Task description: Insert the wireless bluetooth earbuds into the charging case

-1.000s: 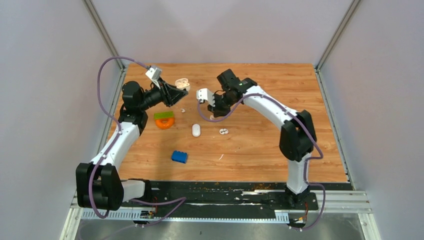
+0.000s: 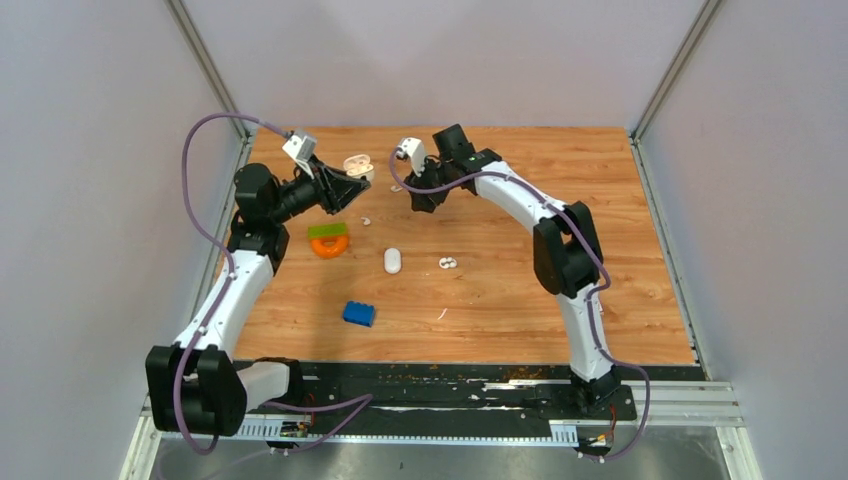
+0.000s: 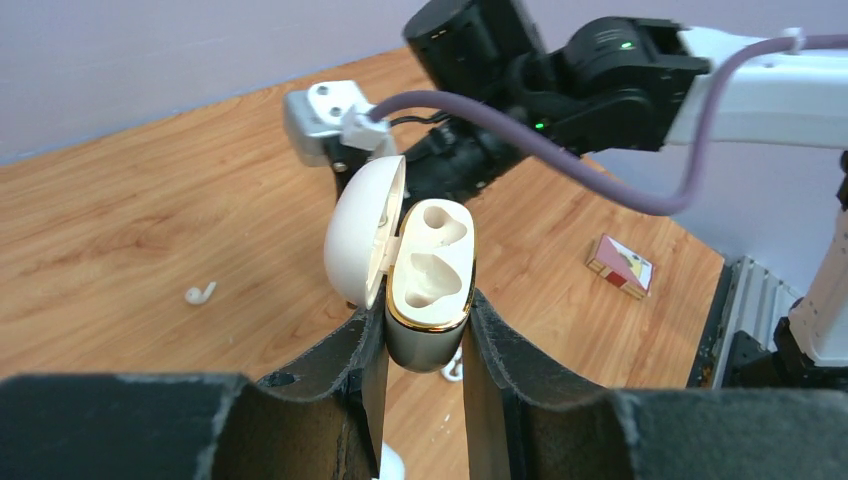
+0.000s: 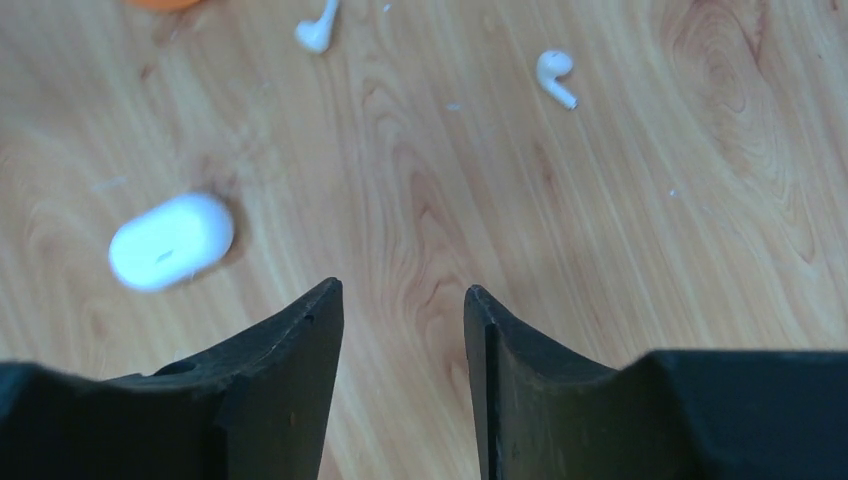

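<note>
The charging case (image 3: 432, 265) is gripped by my left gripper, raised above the table with its white lid (image 3: 358, 225) hinged open. Both earbud slots facing the left wrist view look empty. My right gripper is part open, with only bare wood showing between its fingers. Two white earbuds lie on the table in the right wrist view: one earbud (image 4: 316, 36) near the top left of centre, another earbud (image 4: 555, 70) further right. In the top view, the right gripper (image 2: 425, 203) hangs to the right of the case.
A white oval object (image 2: 392, 261) and a small white two-lobed piece (image 2: 448, 263) lie mid-table. Orange (image 2: 330, 246) and green (image 2: 327, 230) items sit below the left arm, a blue block (image 2: 359, 313) nearer the front. A red box (image 3: 620, 265) lies to the right. The table's front right is mostly bare.
The right arm has moved left and towards the far side. My left gripper has shifted slightly left with the case still in it. The loose objects on the table look unmoved.
</note>
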